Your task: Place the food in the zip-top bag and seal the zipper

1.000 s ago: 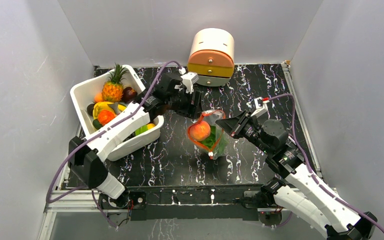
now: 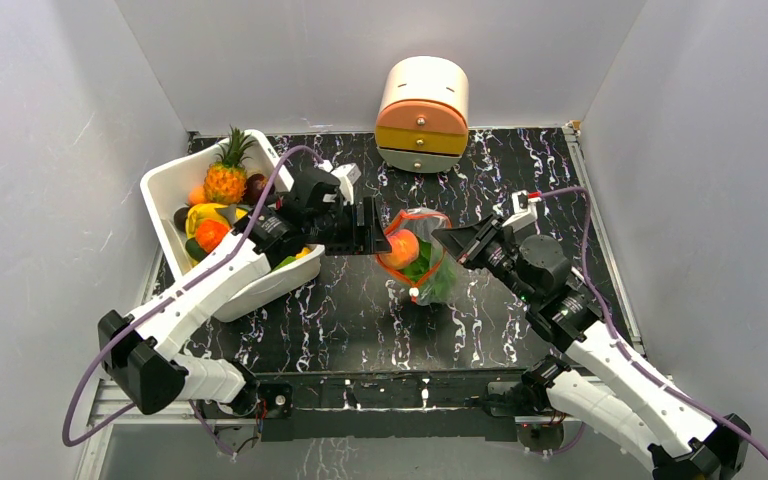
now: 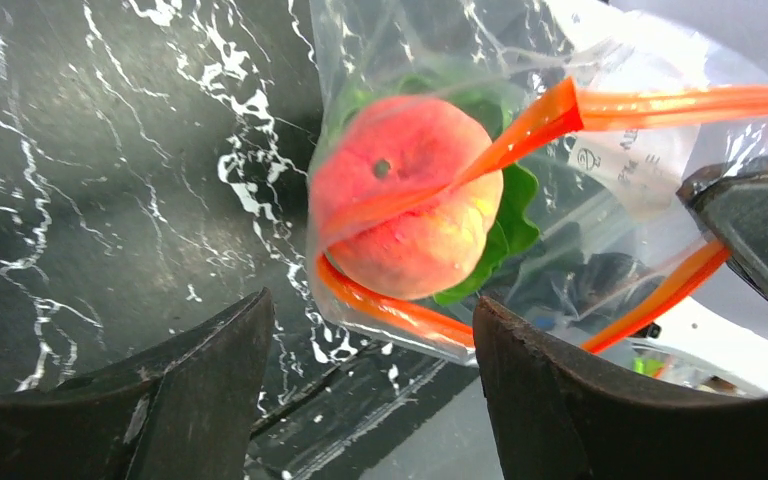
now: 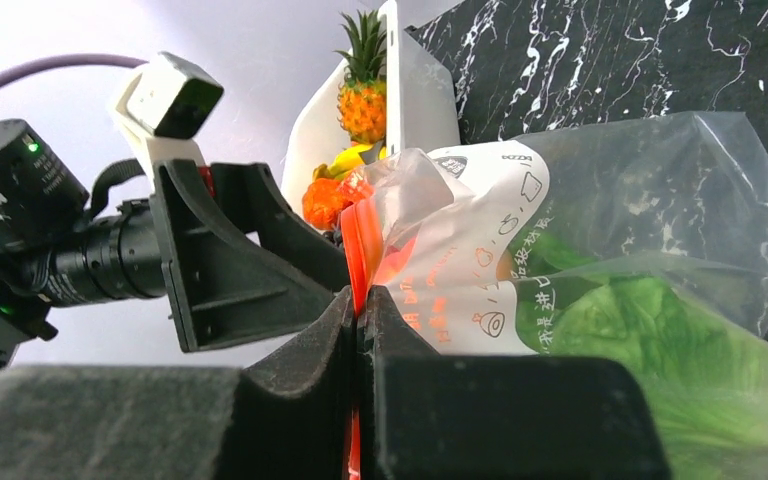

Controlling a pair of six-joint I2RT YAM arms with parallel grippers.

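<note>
A clear zip top bag [image 2: 430, 280] with an orange zipper rim holds a peach [image 2: 400, 250] [image 3: 400, 210] and leafy greens [image 4: 650, 360]. My right gripper [image 2: 440, 240] is shut on the bag's orange rim, the bag hanging open beside it. My left gripper [image 2: 380, 240] stands open just left of the bag's mouth; in the left wrist view its fingers [image 3: 180, 390] are below the rim, with the peach seen between and beyond them.
A white bin [image 2: 160, 210] of fruit and vegetables, including a pineapple [image 2: 225, 182], stands at the left. A small drawer box [image 2: 422, 110] is at the back. The marble surface is clear around the bag.
My left gripper has moved down toward the front, alongside the bag's mouth. The bag has shifted slightly upward in the top view; the right arm is nearly still.
</note>
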